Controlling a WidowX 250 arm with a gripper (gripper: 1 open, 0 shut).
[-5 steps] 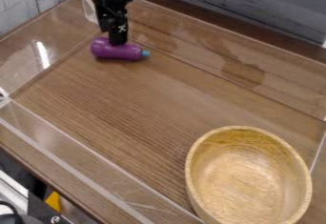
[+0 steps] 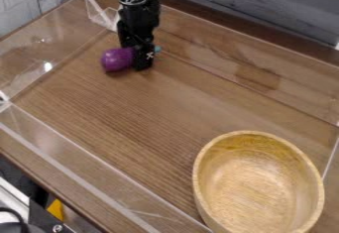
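Note:
The black gripper (image 2: 141, 51) is lowered at the back left over a purple object (image 2: 118, 59) with a small light-blue end on the right. Its open fingers reach down around the object's middle and hide part of it. A large yellow bowl (image 2: 259, 182) stands at the front right.
The wooden table (image 2: 146, 148) is otherwise clear across its middle and front left. A wall (image 2: 252, 4) runs along the back right, and what looks like a clear plastic piece (image 2: 103, 9) is behind the arm at the left.
The gripper has come down from behind the purple object onto it, now covering its middle and right part.

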